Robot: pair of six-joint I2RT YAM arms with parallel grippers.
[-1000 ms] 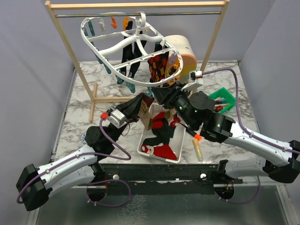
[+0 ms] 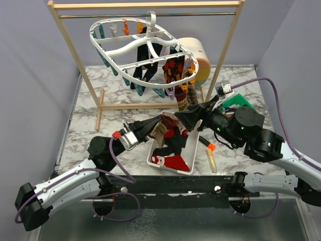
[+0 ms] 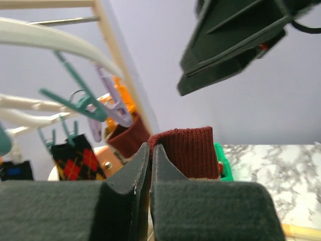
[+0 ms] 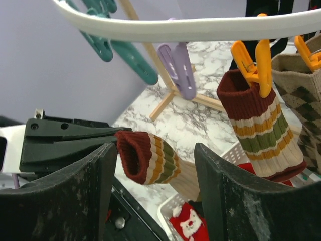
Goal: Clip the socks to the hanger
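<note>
My left gripper [image 2: 159, 119] is shut on the cuff edge of a brown, cream and green striped sock [image 2: 159, 131], which hangs over the tray. In the right wrist view this sock [image 4: 159, 160] shows its brown cuff mouth, below and apart from a lilac clip [image 4: 179, 70]. That clip hangs empty from the white hanger rim [image 4: 200, 30]. My right gripper stands open, nothing gripped, the held sock showing beyond the gap between its fingers. A matching striped sock [image 4: 258, 130] hangs from orange clips [image 4: 263, 68]. Dark socks and a red-black argyle sock [image 2: 173, 69] hang further back.
Below, a white tray [image 2: 189, 146] holds red and black socks [image 2: 175, 143]. A green basket [image 2: 239, 102], an orange-capped marker [image 2: 210, 146] and a yellowish stick [image 2: 211, 160] lie to the right. The wooden stand [image 2: 138, 106] frames the hanger; free table lies at left.
The right gripper has backed away from the hanger rim, rightward and toward the front. My left gripper has shifted toward the front and slightly right and down, with the sock still in it.
</note>
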